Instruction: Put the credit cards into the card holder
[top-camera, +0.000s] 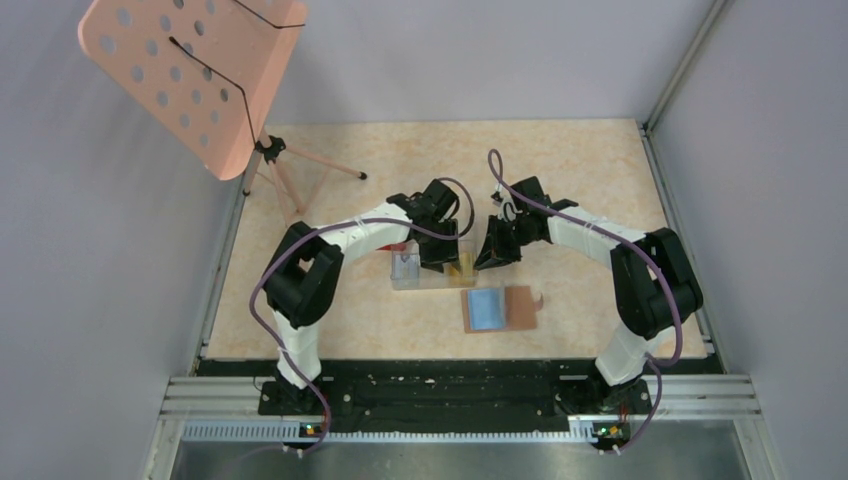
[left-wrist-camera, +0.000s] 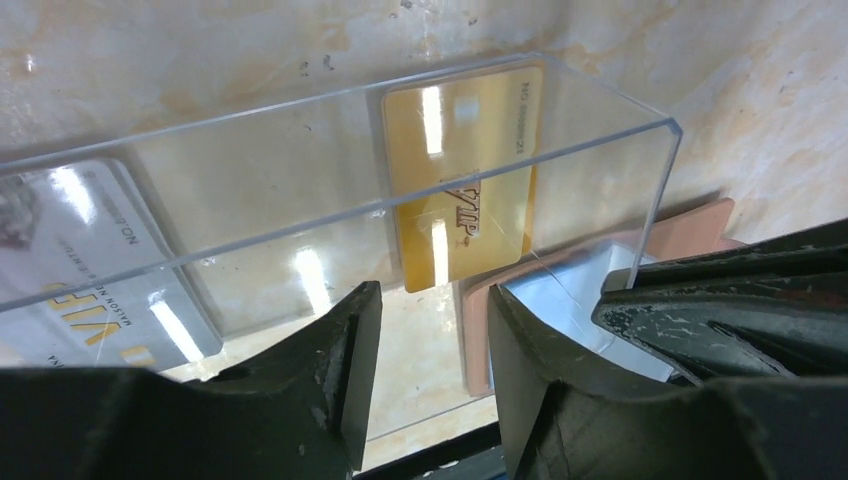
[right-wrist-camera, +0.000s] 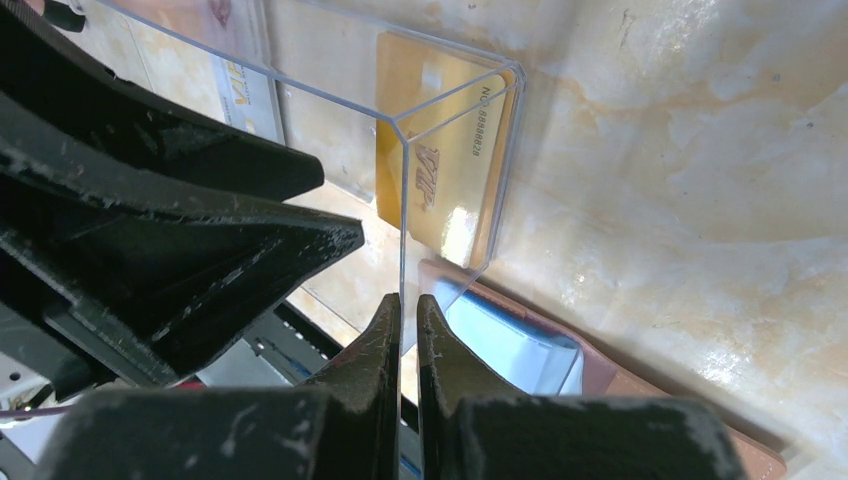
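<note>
In the top view a clear box (top-camera: 432, 283) lies mid-table with a silver card (top-camera: 405, 266) at its left end and gold cards (top-camera: 460, 270) at its right. The right wrist view shows the gold cards (right-wrist-camera: 450, 150) overlapping, slightly offset. My left gripper is open over the box, nothing between its fingers, just in front of the gold card's near edge. At the box's right end my right gripper is shut on the thin clear wall. Nearer the front, the brown card holder (top-camera: 521, 308) lies open with a light-blue panel (top-camera: 486, 309).
A pink stand (top-camera: 275, 175) rises at the back left. Something red (top-camera: 393, 247) peeks out beside the left arm behind the box. Both grippers are close together. The table's right side and front left are clear.
</note>
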